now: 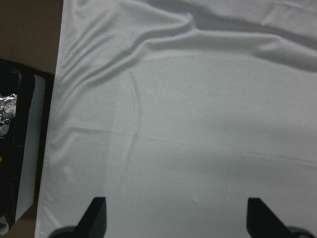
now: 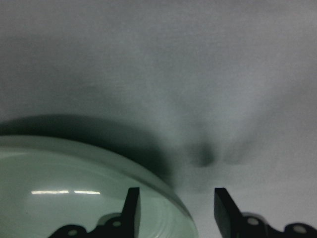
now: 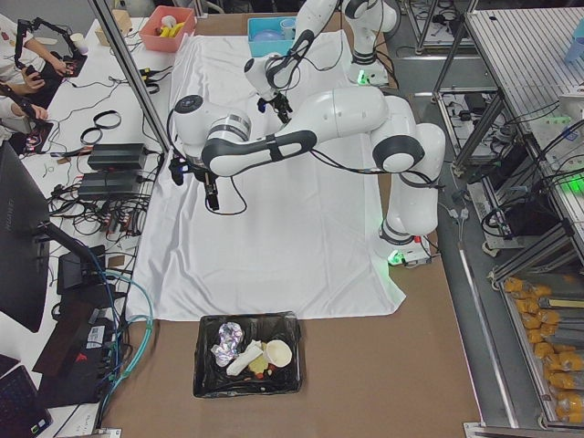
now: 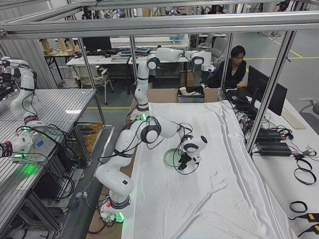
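A pale green plate (image 4: 170, 157) lies on the white cloth (image 4: 209, 199). My right gripper is open low at the plate's rim (image 2: 124, 166), one finger over the plate and the other outside it, with nothing seen gripped. My left gripper stands open above bare cloth, nothing between its fingers. In the camera left view the plate is largely hidden behind the left arm.
A black bin (image 3: 208, 365) with foil and food-like items sits on brown board beyond the cloth. A red basket (image 3: 153, 36) and a blue basket (image 3: 257, 46) stand at the other end. Much cloth is clear.
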